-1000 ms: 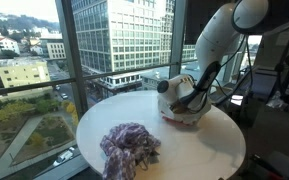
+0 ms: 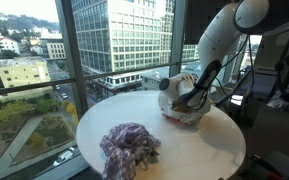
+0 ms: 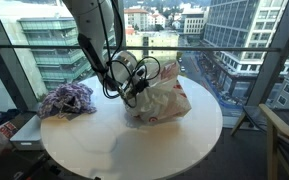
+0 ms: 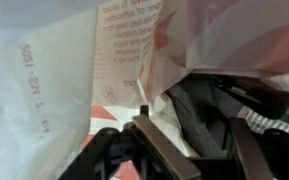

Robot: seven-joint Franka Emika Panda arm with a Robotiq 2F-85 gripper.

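A white plastic bag with red markings [image 3: 169, 103] stands on the round white table [image 3: 89, 150], its mouth around the end of my arm. The wrist view looks into the bag, past its printed wall [image 4: 39, 95]. Inside lie a dark grey item [image 4: 197, 110] and a black, handle-like piece [image 4: 249, 95]. My gripper is low in that view, its dark fingers apart and close to the grey item. Whether they pinch anything cannot be made out. From outside, the bag hides much of the gripper [image 2: 184, 108].
A crumpled patterned cloth [image 2: 129, 148] lies on the table, apart from the bag. Bare tabletop [image 2: 189, 155] is free in front of the bag. Tall windows stand behind the table, and a wooden chair [image 3: 279, 135] is off to one side.
The arm has risen slightly at the bag over the last second. The patterned cloth has not moved.
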